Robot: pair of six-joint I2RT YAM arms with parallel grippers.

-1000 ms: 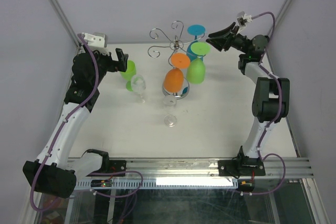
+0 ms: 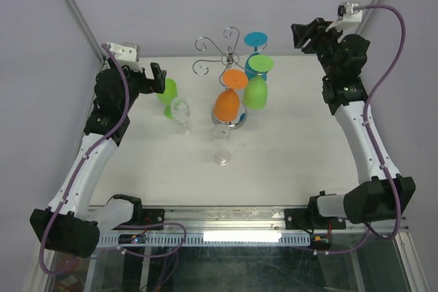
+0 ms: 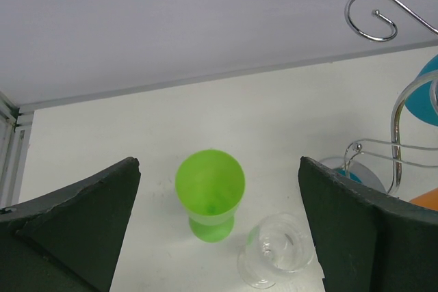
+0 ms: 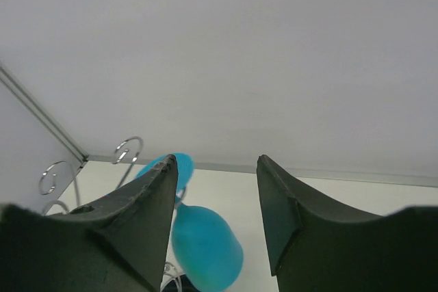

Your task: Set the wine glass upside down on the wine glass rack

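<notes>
The chrome rack (image 2: 229,59) stands at the back middle. Blue (image 2: 256,39), green (image 2: 256,91) and orange (image 2: 226,105) glasses hang upside down on it, their bases at the arms. A light green glass (image 3: 210,182) and a clear glass (image 3: 277,247) stand upright left of the rack; another clear glass (image 2: 222,158) stands in front of it. My left gripper (image 2: 159,78) is open beside the light green glass, nothing between its fingers. Right of the rack and clear of it, my right gripper (image 2: 300,35) is open and empty; the blue glass lies beyond its left finger.
Bare arms of the rack curl out on its left (image 3: 373,15). Open white table (image 2: 294,148) lies to the right and front. Grey walls close in the back and sides.
The left arm has barely moved; the glasses stayed put.
</notes>
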